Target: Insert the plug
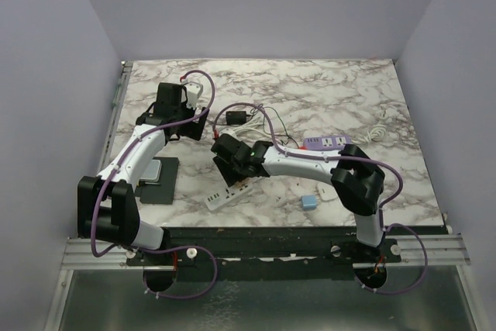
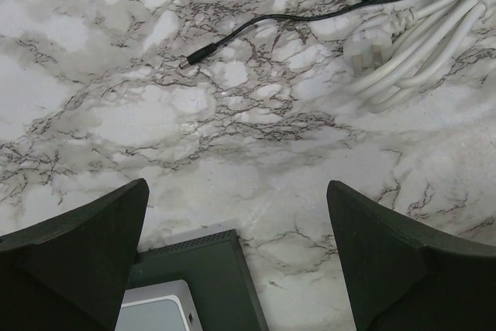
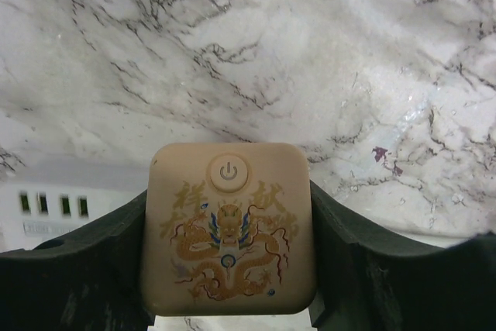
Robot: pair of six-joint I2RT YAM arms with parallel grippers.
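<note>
A tan square plug (image 3: 229, 230) with a power symbol and a dragon print sits between the dark fingers of my right gripper, which is shut on it. Behind and below it lies a white power strip (image 3: 54, 205), with slots showing at its left end. From above, the strip (image 1: 225, 195) lies near the front edge, partly under my right gripper (image 1: 237, 181). Whether the plug's prongs are in the strip is hidden. My left gripper is open over bare marble, with nothing between its fingers.
A dark box (image 1: 158, 182) with a white device (image 1: 150, 170) on it lies front left. A black adapter (image 1: 236, 118) and coiled white cable (image 2: 434, 44) lie at the back. To the right are a purple strip (image 1: 325, 143) and a blue block (image 1: 308, 202).
</note>
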